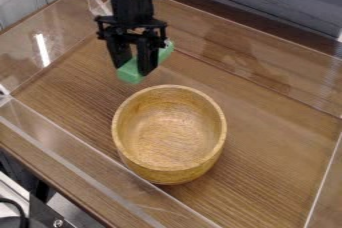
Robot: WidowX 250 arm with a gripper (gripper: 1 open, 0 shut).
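My black gripper (131, 42) is in the upper middle of the camera view, shut on a green object (131, 70) that shows below and behind its fingers. The object's exact shape is partly hidden by the gripper. Below it on the wooden table sits a large, empty yellow-tan round bowl (168, 137).
The wooden table (267, 52) is clear to the right and left of the bowl. A pale border runs along the table's edges, with a dark area at the lower left.
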